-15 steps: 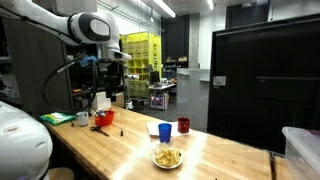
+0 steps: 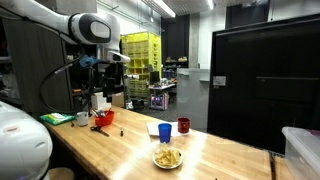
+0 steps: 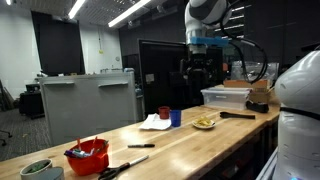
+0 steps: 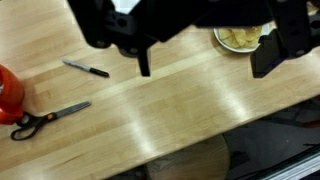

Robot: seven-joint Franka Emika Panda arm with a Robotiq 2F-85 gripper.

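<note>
My gripper is open high above the wooden table, its two dark fingers wide apart with bare table and part of a bowl of yellow chips showing between them. In the wrist view, a bowl of yellow chips [image 4: 238, 38] lies partly hidden behind the right finger. A dark marker [image 4: 86, 68] and black-handled scissors [image 4: 48, 118] are to the left, beside a red container [image 4: 8, 92] at the frame's edge. A blue cup [image 2: 164, 131] and a dark red mug [image 2: 183, 125] stand beyond the bowl in the first exterior view.
A white cloth or paper [image 3: 156, 122] lies near the cups. At the other end are a clear plastic bin [image 3: 228, 97] and a long dark object [image 3: 238, 115]. Much of the table's middle [image 3: 190, 145] is free.
The arm's upper end and gripper have shifted slightly in the first exterior view. The things on the table look unmoved.
</note>
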